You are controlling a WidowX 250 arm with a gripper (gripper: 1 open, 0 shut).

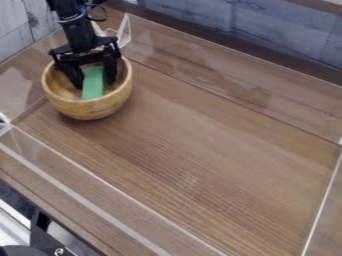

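A wooden bowl (94, 102) sits at the upper left of the table, holding a green block (94, 82). My black gripper (87, 62) reaches down from the top left over the bowl, its open fingers inside it around the upper part of the green block. Whether they touch the block is hard to tell.
The wooden table (214, 150) is bare across the middle and right. Grey walls (241, 25) border it at the back and left. A dark round object is cut off at the bottom left corner.
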